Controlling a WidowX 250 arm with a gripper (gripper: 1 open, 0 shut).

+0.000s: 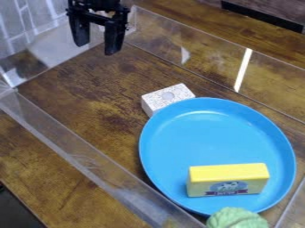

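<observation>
My black gripper (98,36) hangs at the top left over the wooden surface, its two fingers apart with nothing between them. Below and to the right lies a white speckled block (167,98). A round blue plate (209,138) fills the lower right, with a yellow box (226,179) on it. A green leafy-looking object (237,219) is partly visible at the bottom edge, beside the plate.
Clear plastic walls (84,160) border the wooden work area. The left and middle of the wooden floor (84,93) are clear.
</observation>
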